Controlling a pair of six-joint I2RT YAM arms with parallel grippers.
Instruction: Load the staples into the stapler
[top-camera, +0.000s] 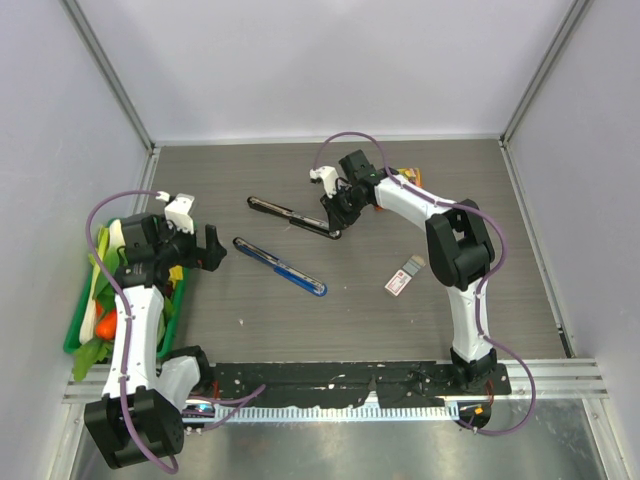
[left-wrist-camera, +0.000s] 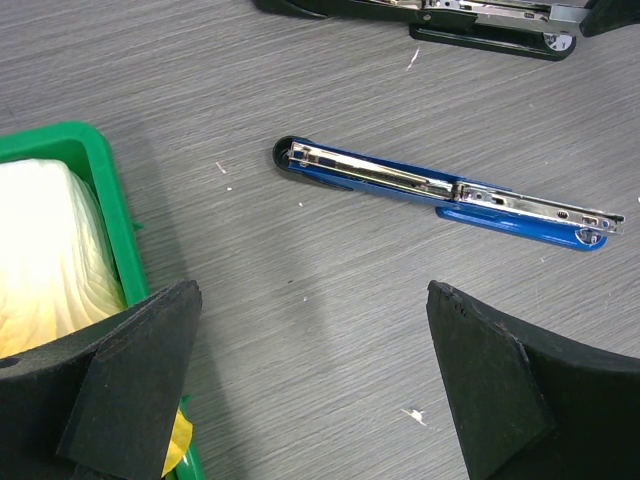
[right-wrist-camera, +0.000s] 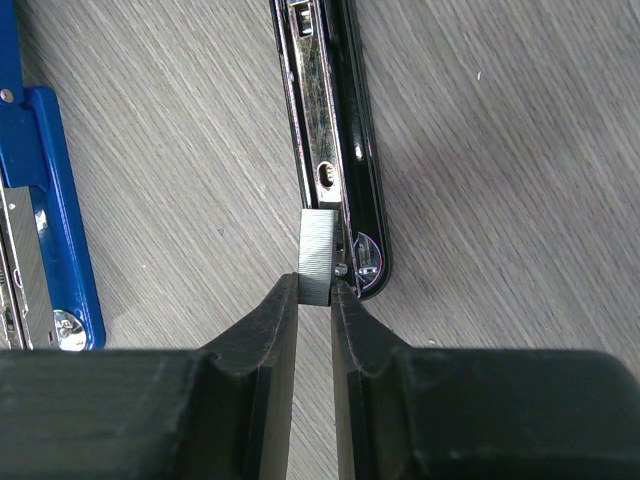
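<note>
A black stapler (top-camera: 280, 211) lies opened flat mid-table. My right gripper is shut on a silver strip of staples (right-wrist-camera: 317, 250), held over the end of that stapler's metal channel. A blue stapler (left-wrist-camera: 390, 175), also opened out, lies nearer the front. A small box of staples (top-camera: 398, 282) lies at the right of the table. My left gripper (top-camera: 210, 247) stands open above the left side, by the green tray, with nothing between its fingers.
The green tray (left-wrist-camera: 118, 230) of vegetables is at the left edge. An orange item (top-camera: 410, 175) sits partly hidden behind the right arm. Pale walls enclose the table; the front middle is clear.
</note>
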